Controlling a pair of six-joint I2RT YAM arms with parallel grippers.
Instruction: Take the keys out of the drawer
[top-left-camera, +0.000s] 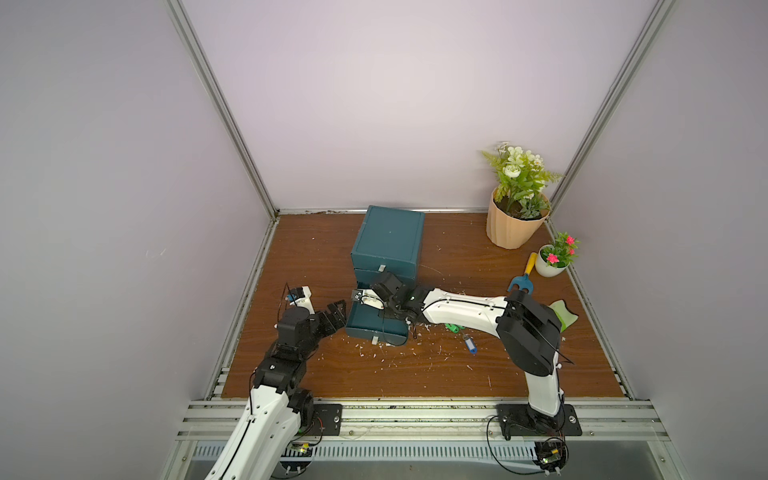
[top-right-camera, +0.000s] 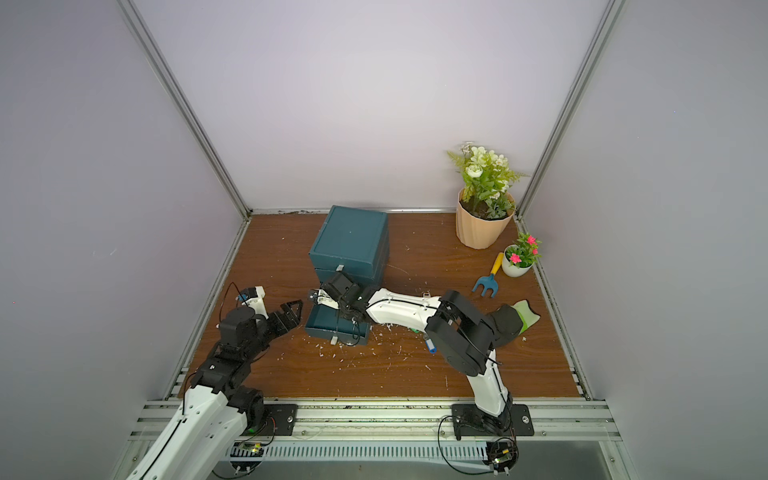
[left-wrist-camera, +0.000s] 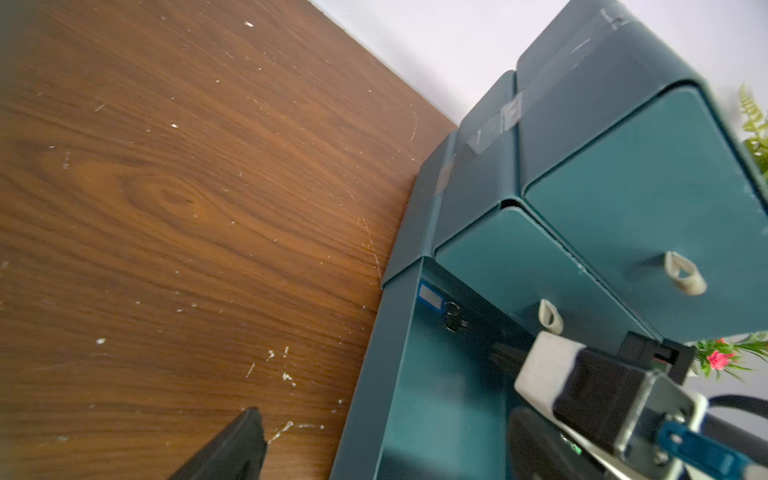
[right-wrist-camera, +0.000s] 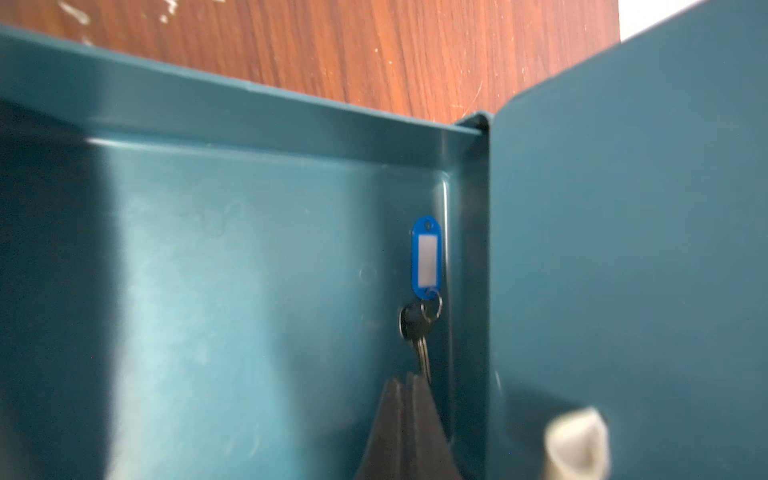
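Note:
The keys (right-wrist-camera: 415, 324), on a ring with a blue tag (right-wrist-camera: 427, 260), lie on the floor of the pulled-out bottom drawer (right-wrist-camera: 232, 256), in its back corner. My right gripper is inside or over that drawer, its fingers together and nothing showing between them; its tips appear just short of the key blades. In the left wrist view the keys (left-wrist-camera: 453, 317) show beyond the drawer's side wall, left of the right gripper's tips. Outside the drawer's left side, my left gripper (top-left-camera: 336, 313) stands open and empty, with its blurred fingers (left-wrist-camera: 228, 448) wide apart.
The teal cabinet (top-left-camera: 388, 236) rises behind the drawer, with upper fronts and small pale pulls overhanging its back end. A blue-and-white object (top-left-camera: 469, 345) lies to the right. Flower pots (top-left-camera: 516, 228) and a blue fork (top-left-camera: 521, 284) are farther right. The left tabletop is scattered with small pale crumbs.

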